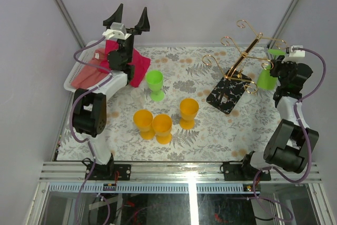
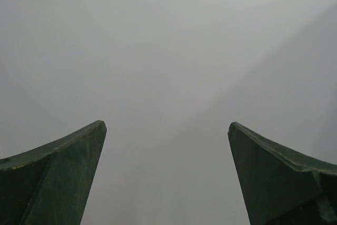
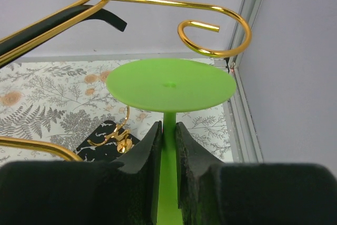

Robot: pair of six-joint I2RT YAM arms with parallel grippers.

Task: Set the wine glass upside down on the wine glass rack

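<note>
A green wine glass (image 1: 267,79) hangs base-up at the right of the gold rack (image 1: 237,59), my right gripper shut on its stem. In the right wrist view the glass's flat base (image 3: 171,80) is just below a curled gold hook (image 3: 208,53); whether they touch is unclear. The bowl is mostly hidden there by the gripper. My left gripper (image 1: 126,22) is open and raised over the back left, its wrist view showing only wall between the fingertips.
A green glass (image 1: 155,80), a clear glass (image 1: 138,96) and several orange glasses (image 1: 188,110) stand center-left. A white basket (image 1: 71,82) with red and pink cloths sits at the back left. Walls border the right and back.
</note>
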